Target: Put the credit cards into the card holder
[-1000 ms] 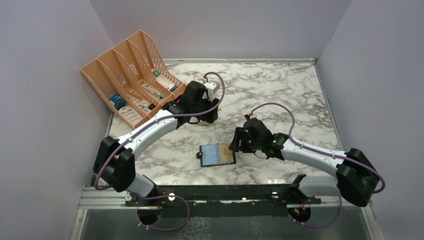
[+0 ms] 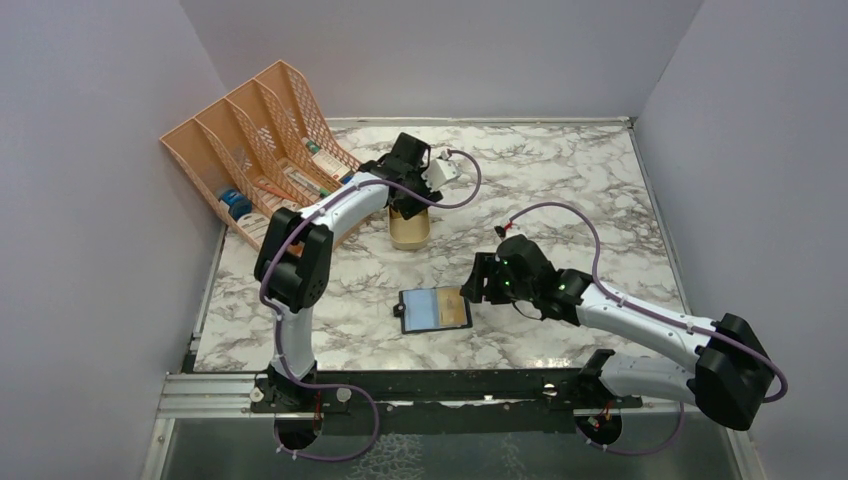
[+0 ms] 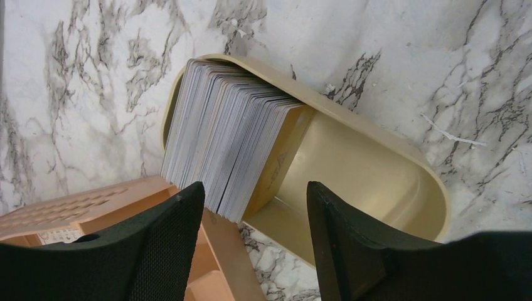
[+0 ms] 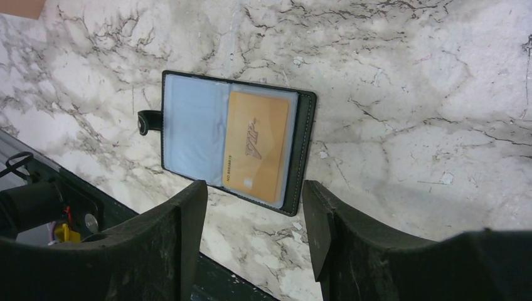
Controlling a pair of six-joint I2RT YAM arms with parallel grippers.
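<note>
A cream bin (image 2: 409, 235) holds a tight upright stack of credit cards (image 3: 226, 135) at one end, the rest empty. My left gripper is open just over it, its fingers framing the card edges and free space, nothing between them. The card holder (image 2: 422, 310) lies open near the front middle, clear sleeves showing, a gold card (image 4: 254, 144) on its right side. My right gripper hangs open beside and over the holder's right part, holding nothing.
An orange divided rack (image 2: 250, 110) with tubes and bottles stands at back left, close against the bin. The marble table's back right is clear. Grey walls bound both sides.
My left arm has swung up toward the back, its gripper now over the bin's far part, uncovering more of the bin. My right arm shifted slightly earlier.
</note>
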